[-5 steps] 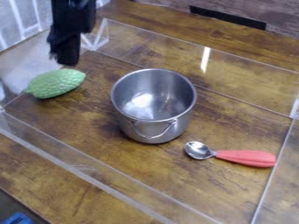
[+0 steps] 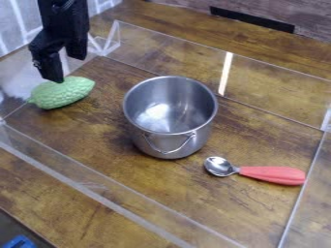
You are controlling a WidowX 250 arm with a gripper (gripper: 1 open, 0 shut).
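My black gripper hangs at the upper left, open, just above and behind a green bumpy oblong object lying on the wooden surface. A steel pot with a wire handle stands upright and empty in the middle. To its lower right lies a spoon with a red handle and steel bowl.
Clear panels surround the wooden work area. Bare wood lies in front of the pot and behind it. A blue object peeks in at the lower left corner.
My gripper has moved down and to the left, closer to the green object. The pot, spoon and green object look unmoved.
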